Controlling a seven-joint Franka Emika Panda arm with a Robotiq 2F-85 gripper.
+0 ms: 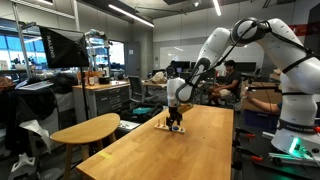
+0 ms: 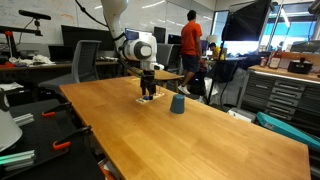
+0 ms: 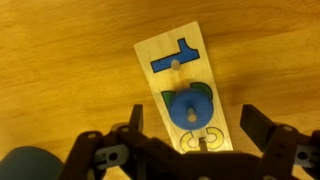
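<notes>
A narrow wooden puzzle board (image 3: 163, 53) lies on the table beneath my gripper, slanting through the middle of the wrist view. Near its upper end sits a blue number-one piece (image 3: 178, 57) with a small wooden peg. Lower on the board is a round blue disc (image 3: 191, 105) with a peg, covering part of a green shape (image 3: 168, 98). My gripper is open, its dark fingers (image 3: 137, 119) spread to either side of the board with the disc in the gap. Nothing is held. In exterior view 2 the gripper (image 2: 149, 94) is low over the board (image 2: 152, 98).
A blue-grey cup (image 2: 178, 104) stands on the wooden table (image 2: 210, 140) close to the board; a dark round shape (image 3: 30, 163) at the wrist view's lower left may be that cup. Much of the tabletop is bare. A separate round-ended table (image 1: 85, 129) stands to the left.
</notes>
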